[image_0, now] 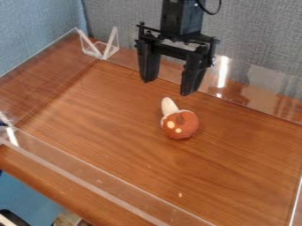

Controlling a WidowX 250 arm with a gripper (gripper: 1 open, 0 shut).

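My black gripper (pixel 170 74) hangs open in the upper middle of the camera view, its two fingers wide apart with nothing between them. Below it and slightly right, a toy mushroom (pixel 181 124) with a red, spotted cap and a pale stem lies on its side on the wooden table (pixel 118 150), stem pointing up-left toward the back. The gripper is apart from it.
A clear plastic piece (pixel 99 48) stands at the back left corner. Clear low walls edge the table at the back and front left, with grey padded panels behind. Most of the table is bare.
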